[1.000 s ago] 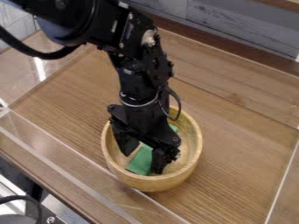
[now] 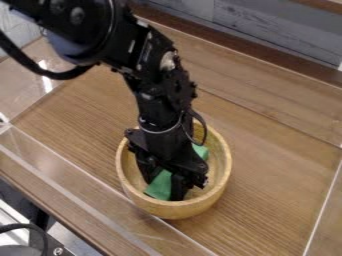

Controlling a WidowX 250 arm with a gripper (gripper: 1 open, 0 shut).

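A round tan bowl [image 2: 214, 190] stands on the wooden table near the middle of the view. My black gripper [image 2: 163, 178] reaches down into it, its lower parts over a green object [image 2: 158, 188] that lies in the bowl. The fingers are shut on the green object, which is partly hidden behind them.
The wooden table [image 2: 267, 130] is clear to the right of the bowl and at the back left. A pale wall runs along the back. The table's front edge is at the lower left, with a black cable beyond it.
The fingers have drawn closer together over the green object and moved slightly lower within the bowl. The bowl is nearly where it was.
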